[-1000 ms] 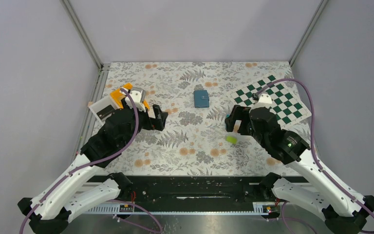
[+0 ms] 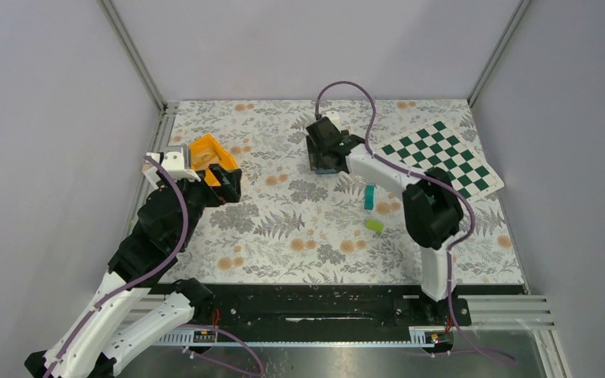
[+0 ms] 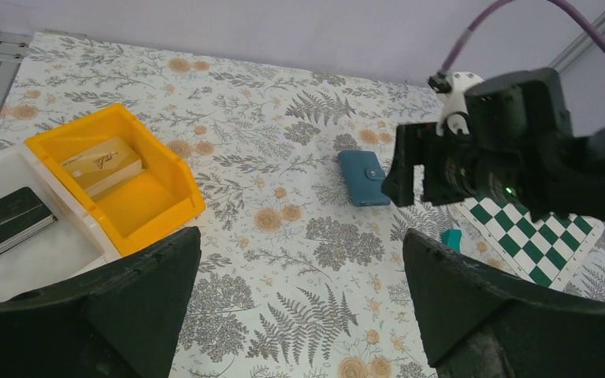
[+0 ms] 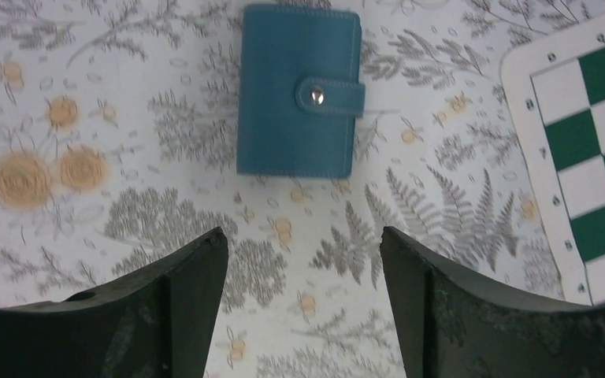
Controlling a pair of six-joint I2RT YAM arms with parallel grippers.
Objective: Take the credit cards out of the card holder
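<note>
A dark blue card holder [image 4: 280,130] lies flat on the patterned table, its small strap [image 4: 335,97] fastened across the right side by a snap. No cards show outside it. In the top view the right arm covers most of the holder. My right gripper hovers over the table just short of the holder's near edge, its fingers apart and nothing between them. Off to the left, well away from the holder, my left gripper stands open and empty. The left wrist view also shows the holder [image 3: 362,179] close to the right gripper's fingers.
An orange bin [image 3: 177,185] holding a gold box [image 3: 104,167] stands at the left, beside a white tray [image 3: 55,250] with a black box [image 3: 6,224]. On the right lies a green-and-white checkered board [image 2: 441,153]. A teal block [image 2: 369,198] and a lime block [image 2: 374,225] lie nearer the front.
From the right side, my right arm has swung left and toward the back, over the card holder. My left arm has shifted a little to the left. The holder appears to lie in the same spot.
</note>
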